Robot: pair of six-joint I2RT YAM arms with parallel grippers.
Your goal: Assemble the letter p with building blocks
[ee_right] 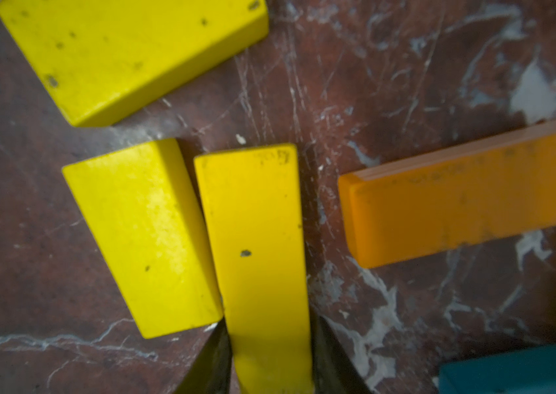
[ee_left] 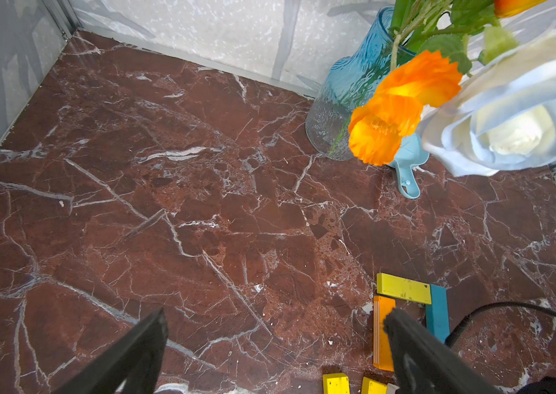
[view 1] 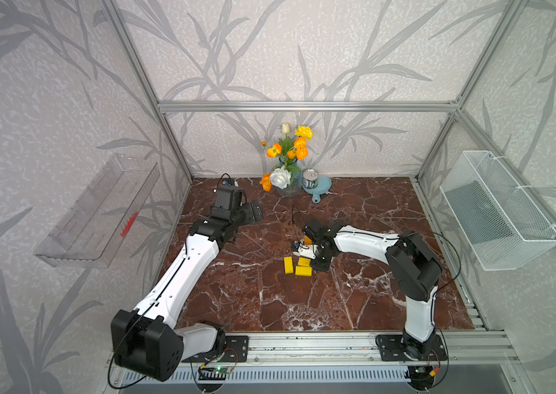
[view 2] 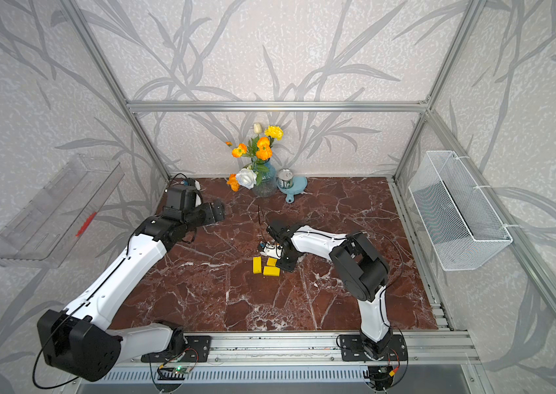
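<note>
In the left wrist view an upper yellow block point(ee_left: 402, 287) lies across the top of an orange block point(ee_left: 383, 331). A teal block point(ee_left: 437, 312) stands at its right end, opposite the orange one. In the right wrist view a long yellow block point(ee_right: 255, 216) lies between the fingers of my right gripper, which sit close along both sides; whether they press on it I cannot tell. A shorter yellow block point(ee_right: 143, 239) lies slanted against its left side. A third yellow block point(ee_right: 140, 52) lies apart. My left gripper hangs open and empty over bare table.
A vase point(ee_left: 340, 111) with flowers stands at the back, beside a can point(view 1: 310, 178) on a blue tray point(view 1: 324, 186). A clear bin point(view 1: 104, 210) hangs left, a white wire basket point(view 1: 501, 210) right. The table's left and front are clear.
</note>
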